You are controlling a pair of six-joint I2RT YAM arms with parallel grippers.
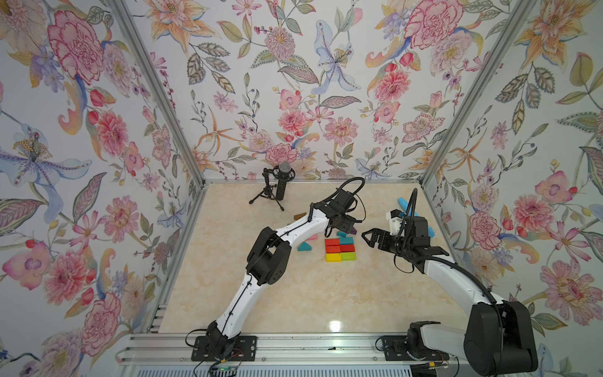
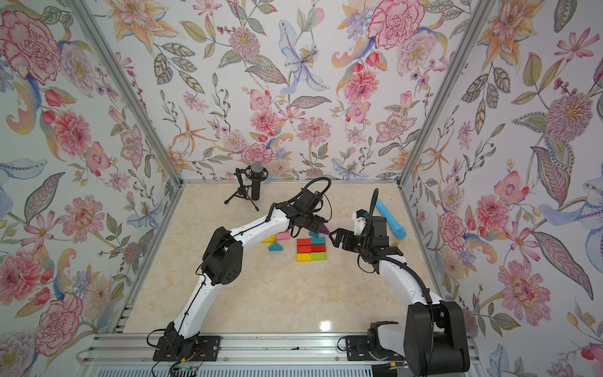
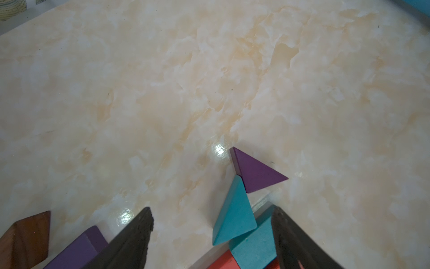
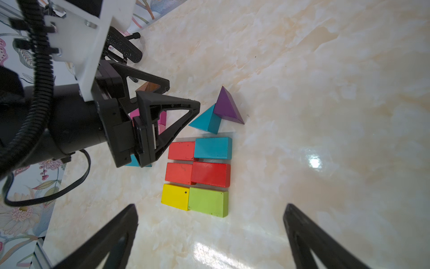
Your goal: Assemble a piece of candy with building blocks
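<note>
A block arrangement lies mid-table: red, teal, yellow and green bricks in rows, with a teal triangle and a purple triangle touching at its far side. My left gripper hangs over these triangles, fingers apart, nothing between them; in the left wrist view the teal triangle shows between its fingertips, below. My right gripper is open and empty, to the right of the blocks, with the whole arrangement in its wrist view.
A purple block, a wooden block and other loose pieces lie left of the arrangement. A black tripod device stands at the back left. A light-blue roll lies at the right. The front of the table is clear.
</note>
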